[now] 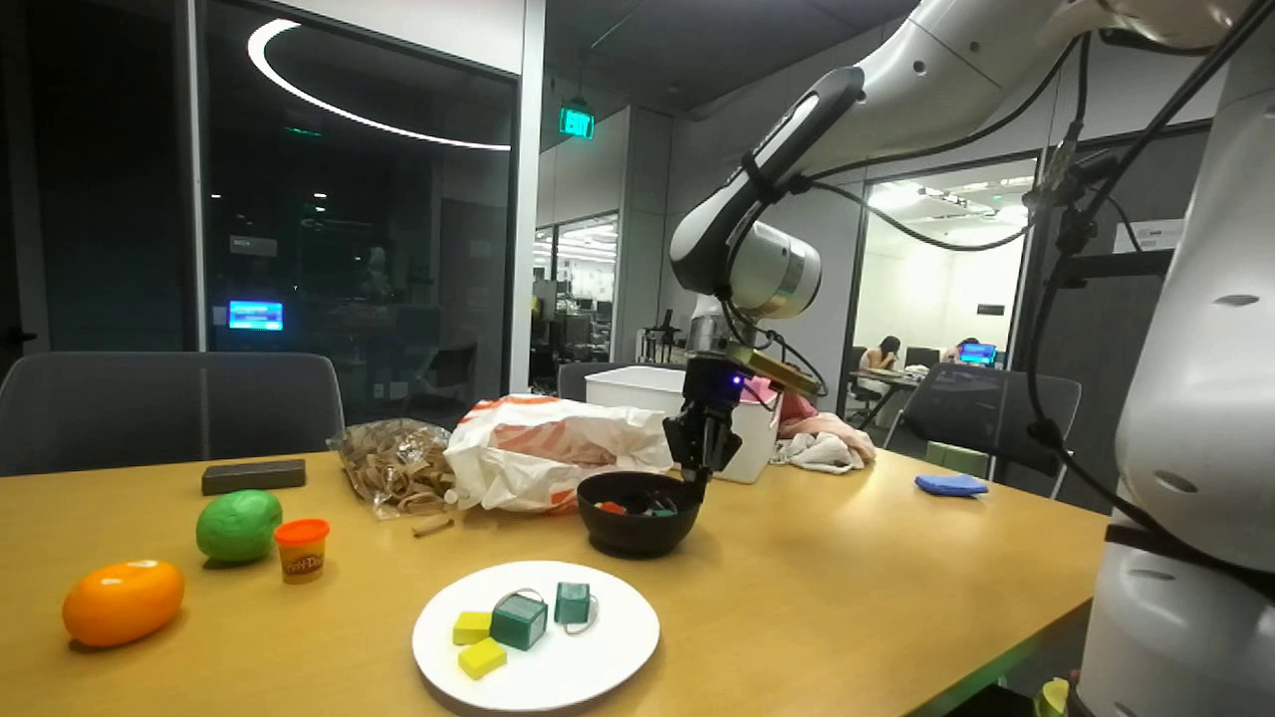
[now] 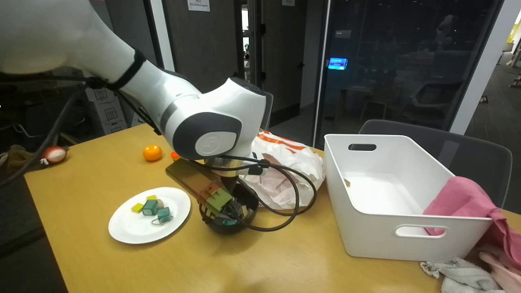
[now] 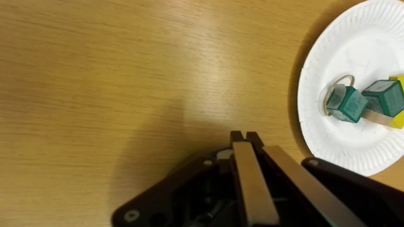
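My gripper (image 1: pixel 700 473) points down at the right side of a black bowl (image 1: pixel 639 534), shut but not holding its edge. Inside the bowl are small red (image 1: pixel 611 508) and teal pieces, partly in shadow. In the wrist view the fingertips of the gripper are nearly together, and the bowl is mostly hidden beneath the dark fingers. From the other side, the arm and its cables cover much of the bowl (image 2: pixel 251 201). Whether the bowl rests fully on the table is hard to tell.
A white plate (image 1: pixel 538 687) holds green and yellow blocks in front of the bowl. Behind are a plastic bag (image 1: pixel 526 418) and a white bin (image 2: pixel 381 234). A green fruit (image 1: pixel 239 527), an orange one (image 1: pixel 125 603) and a Play-Doh tub (image 1: pixel 303 552) stand left. Table room is clear on the right.
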